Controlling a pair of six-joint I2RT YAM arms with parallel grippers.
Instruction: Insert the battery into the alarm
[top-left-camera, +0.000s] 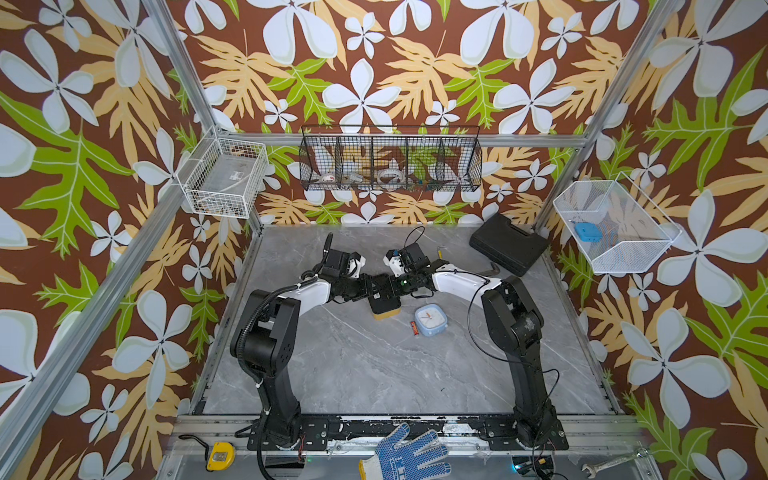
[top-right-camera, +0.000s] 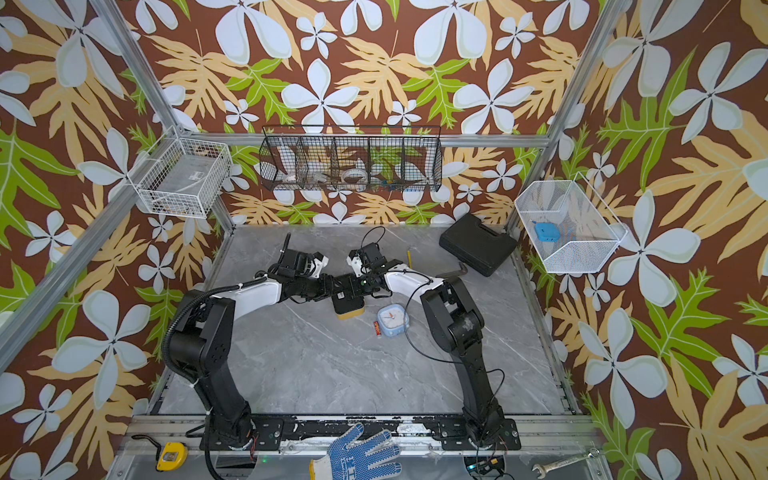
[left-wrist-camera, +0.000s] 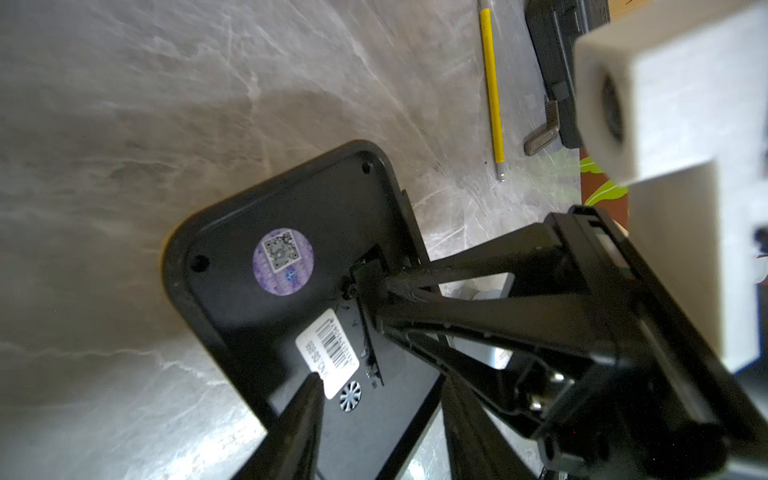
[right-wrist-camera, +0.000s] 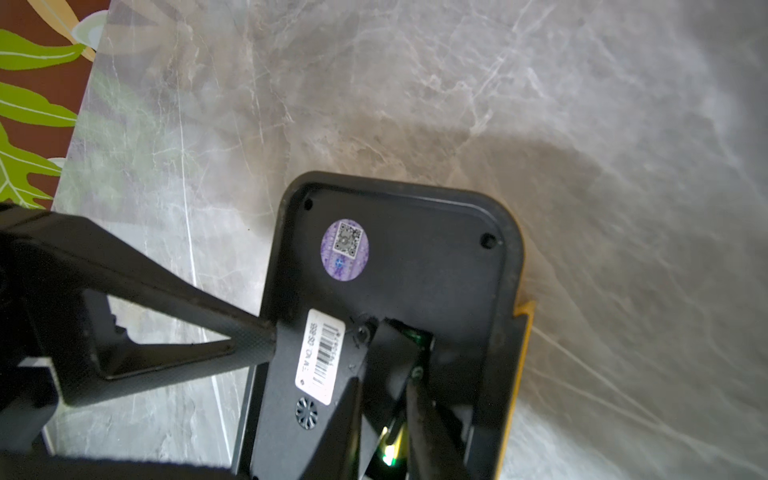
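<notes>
A black alarm with a yellow casing (top-left-camera: 385, 310) lies back-up in mid-table between both grippers, showing a QR sticker and barcode label (right-wrist-camera: 319, 356). In the right wrist view its battery compartment holds a dark flap and something yellow-green, partly hidden. My left gripper has its fingers apart over the alarm's back, with nothing clearly between them. My right gripper has its fingertips at the compartment; whether they grip the flap is unclear. A red battery (top-right-camera: 377, 328) lies beside a light blue clock (top-right-camera: 393, 318), right of the alarm.
A black case (top-left-camera: 509, 244) and a yellow pencil (left-wrist-camera: 492, 88) lie at the back right. Wire baskets (top-left-camera: 224, 180) hang on the walls. The front and left of the table are clear.
</notes>
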